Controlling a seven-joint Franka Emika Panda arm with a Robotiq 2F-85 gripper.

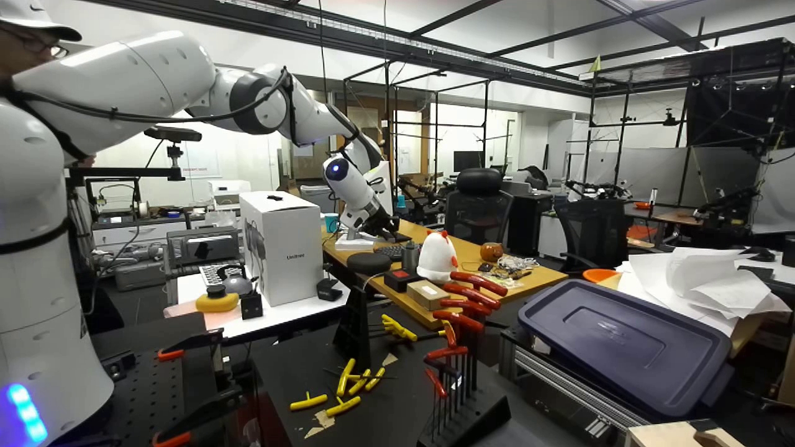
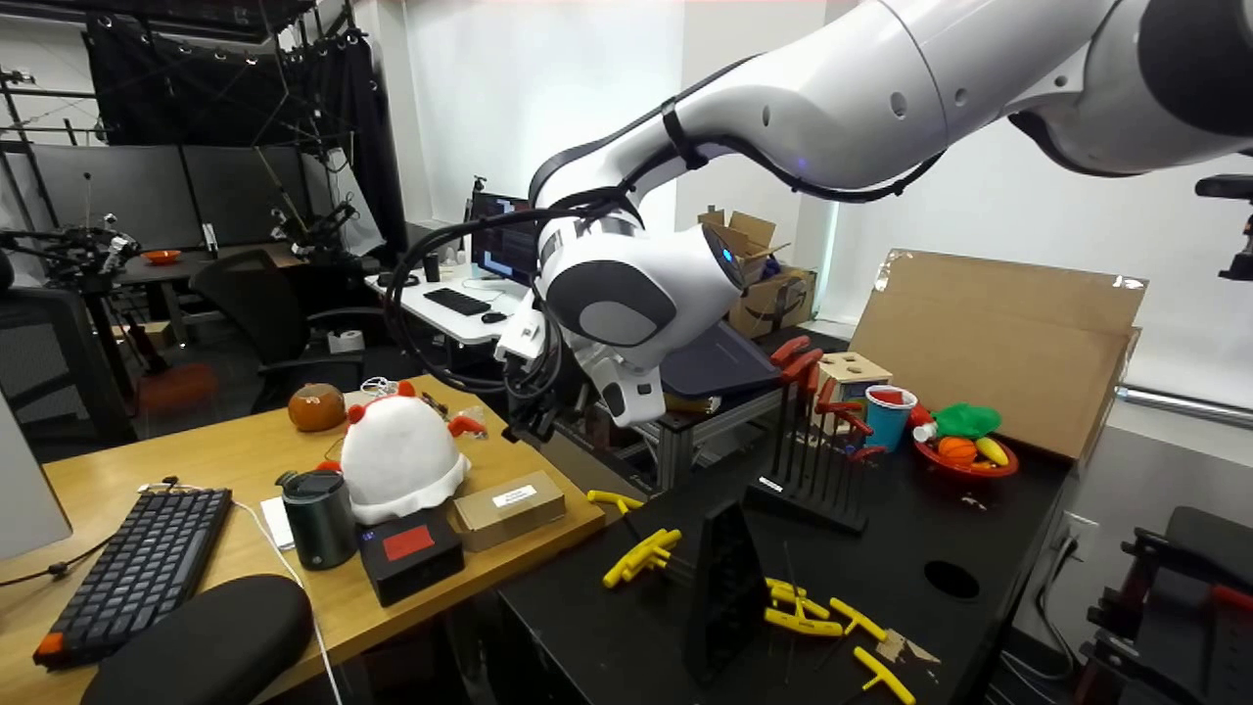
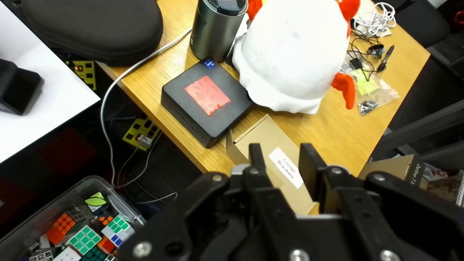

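Observation:
My gripper is part open, with a gap between its two black fingers. Through that gap shows a cardboard box labelled "Corner Brackets", lying on the wooden desk; nothing looks gripped. Beside the box are a black device with a red patch and a white plush toy with red parts. A dark metal tumbler stands behind the device. In exterior view 2 the gripper hangs above the desk's right side, partly hidden by cables.
A white cable runs off the desk edge. A clear bin of puzzle cubes sits lower left. On the black table are yellow hex keys and a rack of red-handled ones. Bare wood lies right of the box.

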